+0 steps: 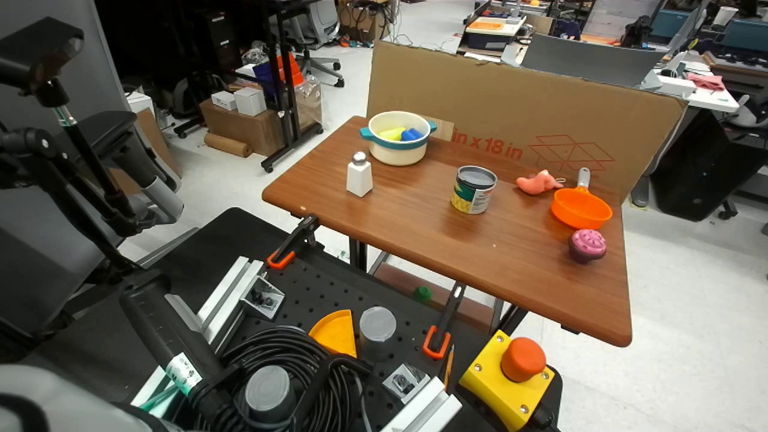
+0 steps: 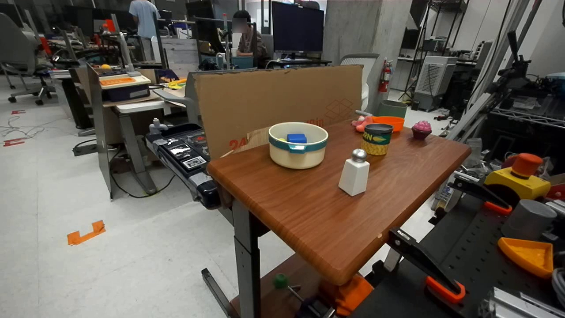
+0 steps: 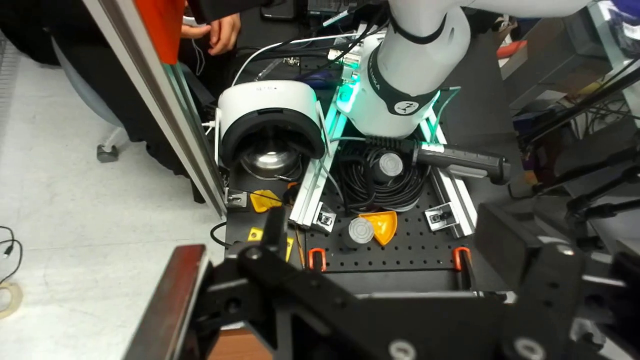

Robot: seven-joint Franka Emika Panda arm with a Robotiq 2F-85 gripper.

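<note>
My gripper spreads its fingers wide in the wrist view, with nothing between them; neither exterior view shows it. On the brown table (image 1: 425, 216) stands a cream pot (image 1: 398, 152) with teal trim, holding yellow and blue objects, the blue one (image 2: 296, 138) showing clearly. In front of the pot is an upright white shaker (image 1: 359, 176) with a metal top. A corn can (image 1: 473, 191) occupies the middle. Toward the right lie a pink toy (image 1: 538, 183), an orange pan (image 1: 581, 209) with a grey handle, and a pink-topped cupcake (image 1: 587, 245).
A cardboard panel (image 1: 504, 101) walls off the table's far side. Clamps (image 1: 446, 320) and a yellow box with a red button (image 1: 507, 371) line the near bench. Bare tabletop stretches along the front. Below the gripper are a headset (image 3: 268, 96) and coiled cables.
</note>
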